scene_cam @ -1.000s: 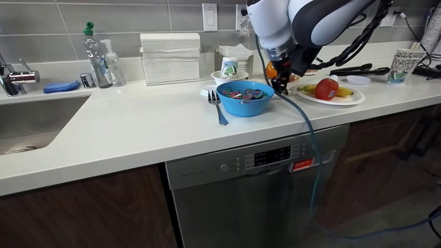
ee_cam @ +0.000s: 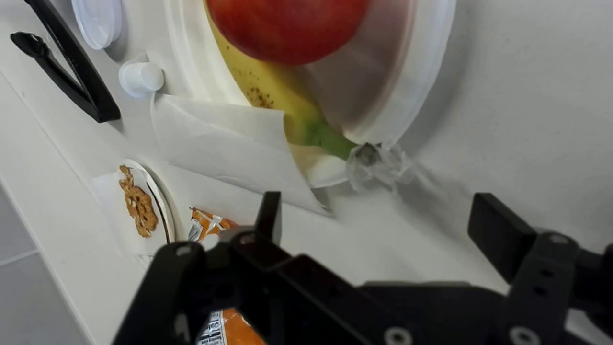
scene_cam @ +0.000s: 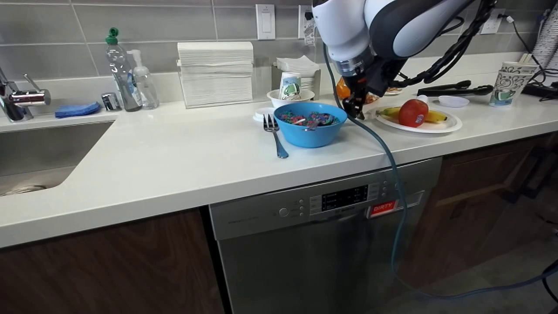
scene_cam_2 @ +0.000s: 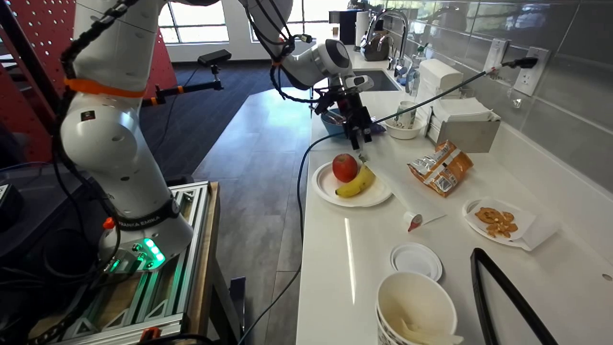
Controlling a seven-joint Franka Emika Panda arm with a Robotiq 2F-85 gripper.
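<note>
My gripper stands open low over the counter, its black fingers well apart with only bare counter showing between them. Ahead of it in the wrist view is a white plate (ee_cam: 428,63) bearing a red apple (ee_cam: 290,26) and a yellow banana (ee_cam: 258,86). The banana's stem end, wrapped in crumpled clear film (ee_cam: 382,166), sticks out past the plate's rim towards the gap between my fingers. From the side, the gripper is just left of the plate (scene_cam: 450,124), beside the blue bowl (scene_cam: 308,136) of colourful bits.
A blue cable (scene_cam: 384,144) crosses close in front of the gripper and hangs over the counter edge. An orange snack bag (scene_cam_2: 445,169), a pretzel plate (scene_cam_2: 471,215), black tongs (scene_cam_2: 508,287) and a paper cup (scene_cam_2: 416,299) stand around. A fork (scene_cam: 277,141) lies by the bowl.
</note>
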